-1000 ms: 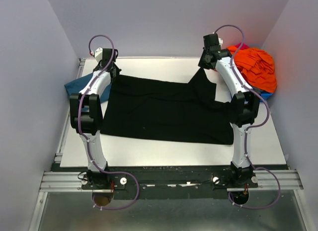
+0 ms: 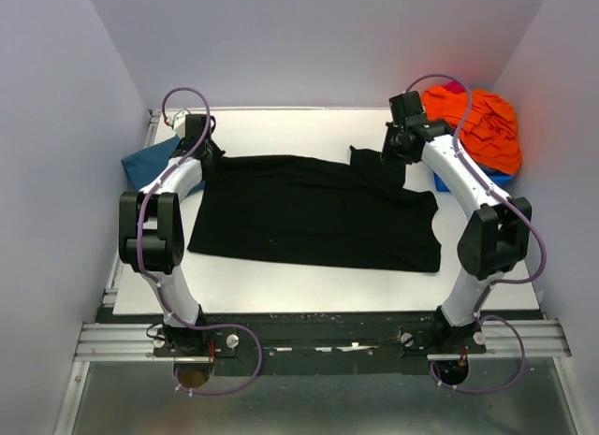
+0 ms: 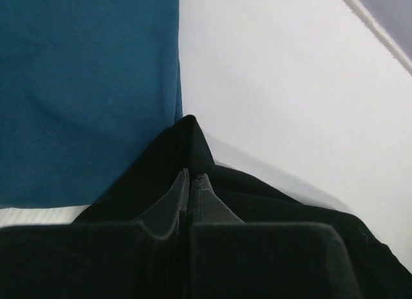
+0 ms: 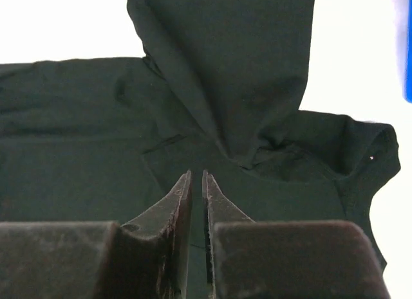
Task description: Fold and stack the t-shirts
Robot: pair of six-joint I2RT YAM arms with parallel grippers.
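Note:
A black t-shirt (image 2: 309, 210) lies spread across the white table, its far right part bunched into folds, with one flap (image 4: 238, 48) pointing away toward the back. At its far left corner my left gripper is shut on the black cloth, which rises in a small peak just beyond the fingertips. My right gripper is slightly open above the bunched far right part, and no cloth shows between its fingers. Beside the left gripper lies a teal folded cloth (image 3: 84, 93), partly under the left arm in the top view.
Orange clothing (image 2: 487, 131) is heaped in a blue bin (image 2: 496, 178) at the back right, close to the right arm. Bare white table (image 2: 281, 290) shows in front of the shirt and behind it. Walls stand at the back and both sides.
Both grippers have moved toward the front of the table. The shirt's left corner came along with the left gripper, while the right part has slipped from the right gripper and lies lower.

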